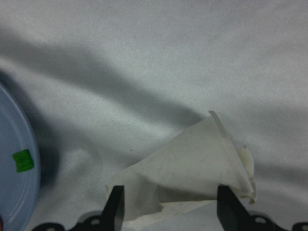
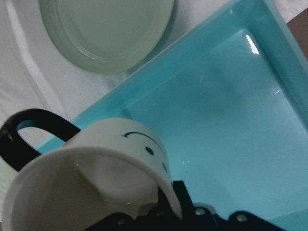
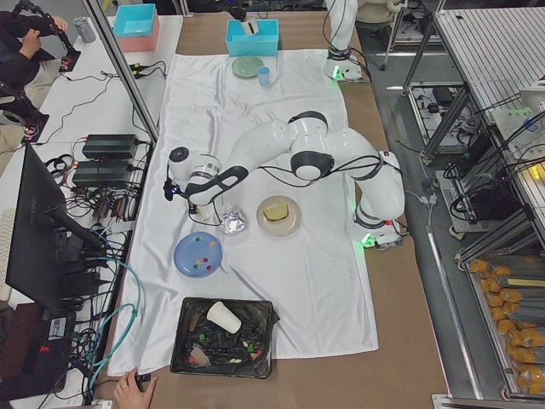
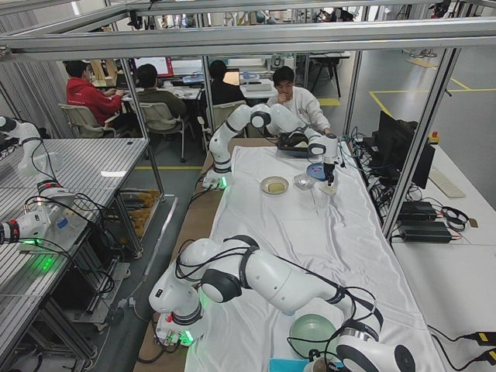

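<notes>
My left gripper hangs open above a crumpled pale paper piece (image 1: 183,163) on the white cloth, beside the blue plate (image 1: 14,192), which has small coloured pieces on it. My right gripper has a white mug (image 2: 118,149) with a black handle and printed face at its fingers, apparently gripped by the rim, over the turquoise bin (image 2: 231,125). The green plate (image 2: 108,29) lies beside that bin.
A crumpled foil piece (image 3: 232,220), a beige plate (image 3: 289,223) with a yellow item, and a blue cup (image 3: 264,76) stand on the cloth. A black lined tray (image 3: 192,362) is at the near end.
</notes>
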